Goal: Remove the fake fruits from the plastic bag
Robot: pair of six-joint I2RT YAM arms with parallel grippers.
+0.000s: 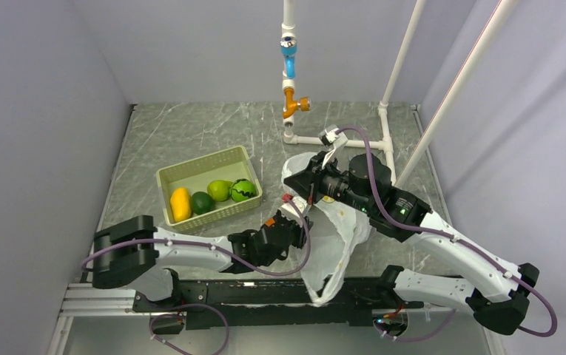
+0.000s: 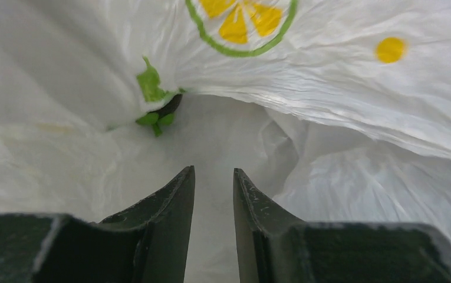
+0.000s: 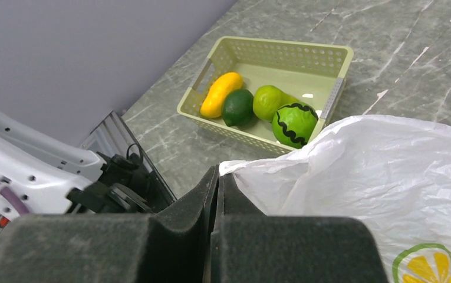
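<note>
The white plastic bag (image 1: 324,259) lies right of the basket. My left gripper is inside it; its fingertips are slightly apart, with white plastic behind the gap, and whether anything is held is unclear. A small green-and-dark shape (image 2: 158,118) shows under a fold, too obscured to identify. My right gripper is shut on the bag's edge, lifting it. The basket (image 1: 163,185) holds a yellow fruit (image 3: 220,91), a dark green one (image 3: 237,109), a lighter green one (image 3: 267,101) and a striped green ball (image 3: 293,127).
White pipes (image 1: 339,141) with blue (image 1: 288,59) and orange (image 1: 289,103) fittings stand behind the bag. Grey walls border the worktop on the sides and back. Bare worktop (image 1: 139,140) shows behind and left of the basket.
</note>
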